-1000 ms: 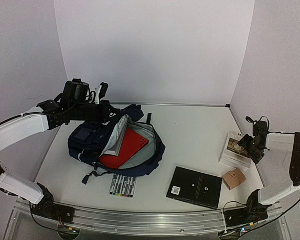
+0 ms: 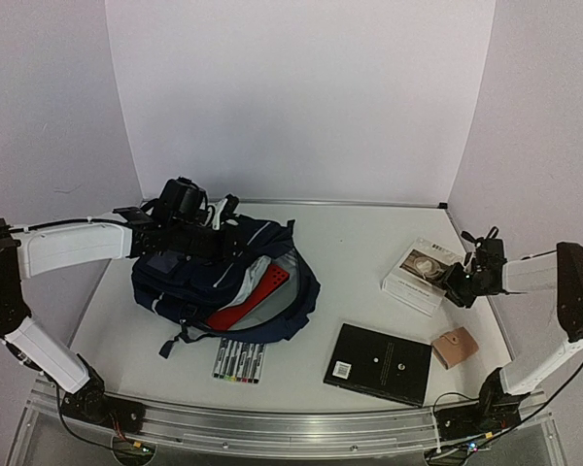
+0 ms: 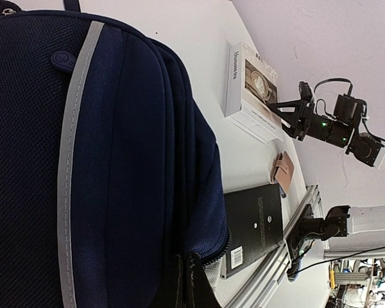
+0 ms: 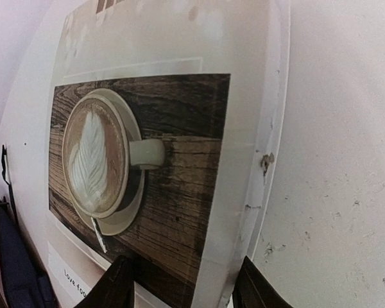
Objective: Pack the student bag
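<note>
The dark blue backpack (image 2: 170, 282) lies on the left of the table, its mouth showing a red case (image 2: 262, 296). Over the bag, my left gripper (image 2: 228, 214) is shut; fabric of the bag's flap (image 3: 208, 221) meets its fingertips (image 3: 192, 273) and looks pinched there. On the right, my right gripper is open at the edge of a thick white book (image 2: 403, 288) with a coffee-cup cover. One finger (image 4: 119, 285) stands over the cover, the other beside the book's edge; no firm hold shows.
In front of the bag lie several markers (image 2: 239, 360). A black book (image 2: 379, 361) and a brown wallet (image 2: 455, 348) lie at the front right. The table's middle (image 2: 345, 252) is clear. The side wall stands close behind my right gripper.
The white book and my right gripper have moved left together, the book turning as well. My left gripper has gone forward over the bag, and the flap now covers more of the red case.
</note>
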